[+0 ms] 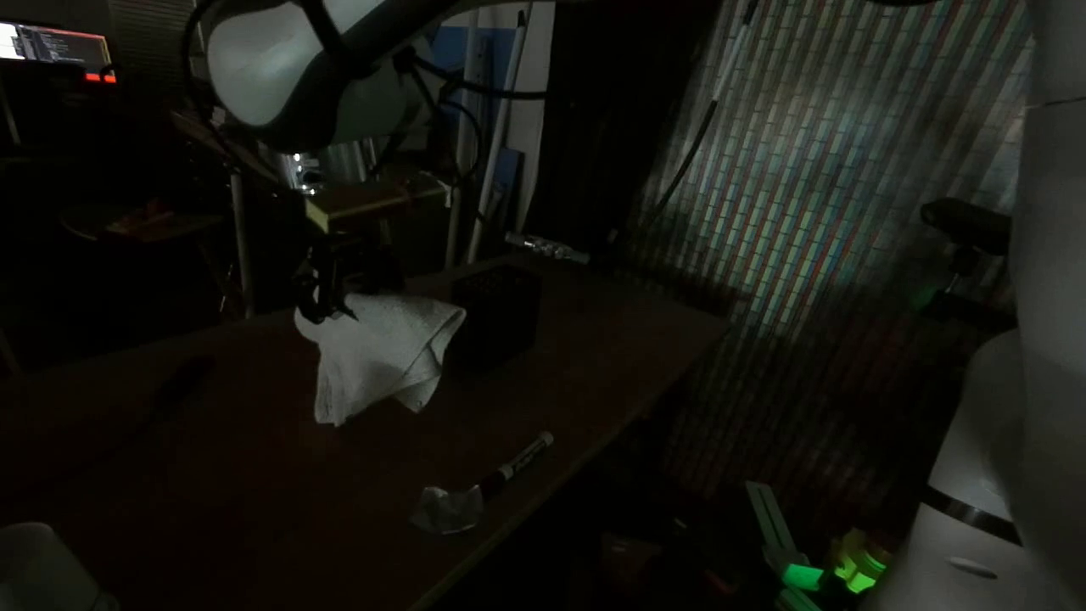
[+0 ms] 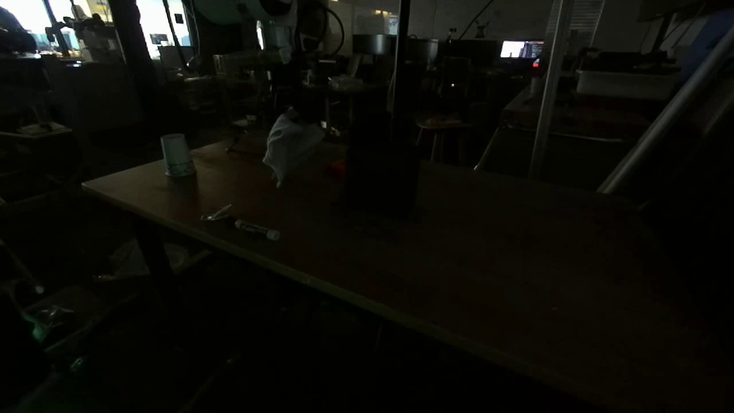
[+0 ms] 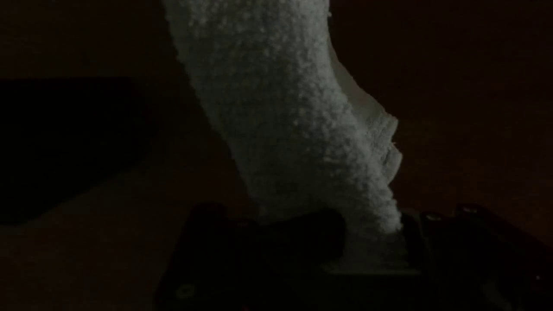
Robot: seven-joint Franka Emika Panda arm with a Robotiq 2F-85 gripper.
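Observation:
A white cloth point(image 1: 382, 351) hangs in folds from my gripper point(image 1: 331, 305), which is shut on it above the table. In exterior view 2 the same cloth point(image 2: 292, 145) dangles over the far part of the tabletop, while the gripper is too dark to make out clearly. Up close in the wrist view, the textured cloth point(image 3: 280, 114) runs down between the dark fingers, covering much of the gap. A black box point(image 1: 499, 311) stands on the table just right of the cloth in exterior view 1.
Near the table's point(image 1: 611, 356) edge lie a marker point(image 1: 524, 456) and a crumpled clear wrapper point(image 1: 448, 509). A pale cup point(image 2: 178, 155) stands upside down at one end. Something red point(image 2: 336, 169) sits beside the black box.

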